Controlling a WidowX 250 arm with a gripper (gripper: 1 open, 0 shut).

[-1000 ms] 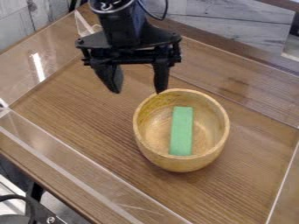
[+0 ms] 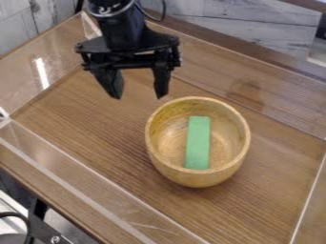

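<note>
My black gripper (image 2: 136, 85) hangs over the wooden tabletop, up and to the left of a round tan bowl, its two fingers open and apart with nothing visible between them. Inside the bowl (image 2: 166, 157) a long green block (image 2: 197, 142) lies lengthwise, at the bowl's middle.
The wooden tabletop (image 2: 76, 143) is clear to the left and right of the bowl. A whitish wood-grain surface (image 2: 268, 29) lies along the back. A dark cable (image 2: 19, 224) shows at the lower left corner.
My gripper has moved a little up and to the left in the view, away from the bowl. The bowl and green block look unchanged.
</note>
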